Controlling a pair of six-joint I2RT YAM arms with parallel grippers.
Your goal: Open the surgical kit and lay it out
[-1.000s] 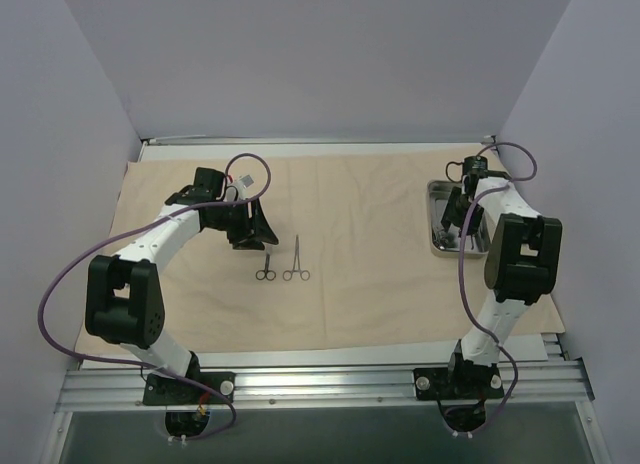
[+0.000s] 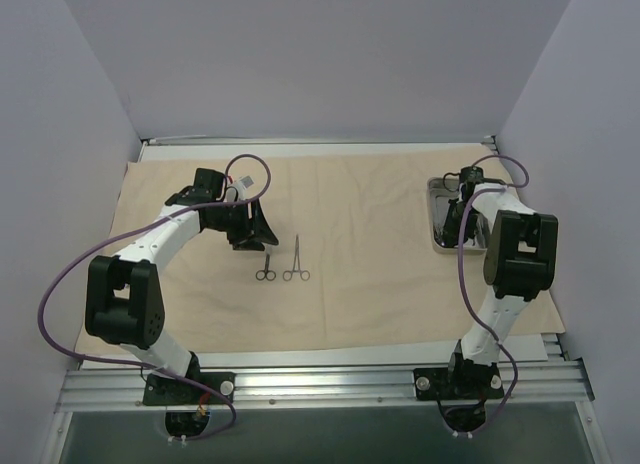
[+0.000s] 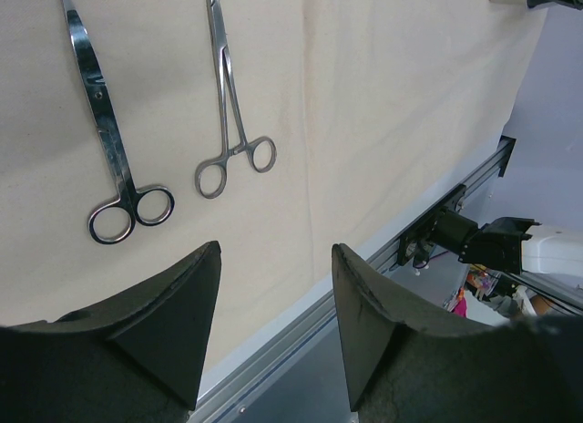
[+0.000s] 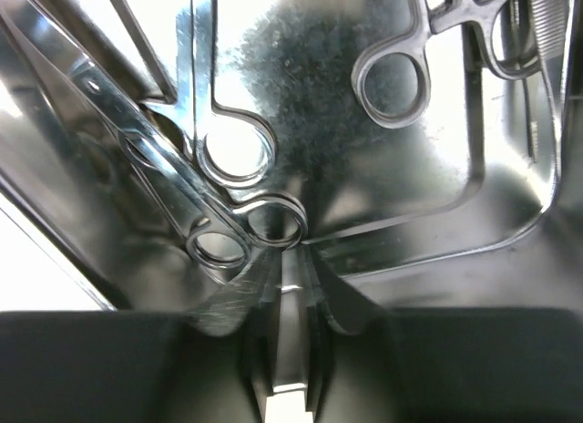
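On the cloth lie a pair of scissors (image 3: 107, 136) and, to their right, a hemostat (image 3: 226, 86). My left gripper hangs open over the cloth, its fingers empty. At the right, a metal tray (image 2: 437, 240) holds several instruments. My right gripper reaches into it, its fingers drawn close with a narrow gap. Just at its fingertips is a finger ring (image 4: 273, 202) of an instrument lying crosswise against another ringed one (image 4: 239, 172); whether the ring is gripped cannot be told. A further ringed instrument (image 4: 392, 113) lies toward the tray's other side.
The tray wall (image 4: 455, 250) runs close by my right fingertips. Wide cloth (image 2: 375, 254) lies bare between the laid-out instruments and the tray. Side walls stand close on the left and right.
The right gripper has come lower into the tray and slightly toward the front, covering more of the instruments there. My left arm and the two instruments on the cloth have stayed put.
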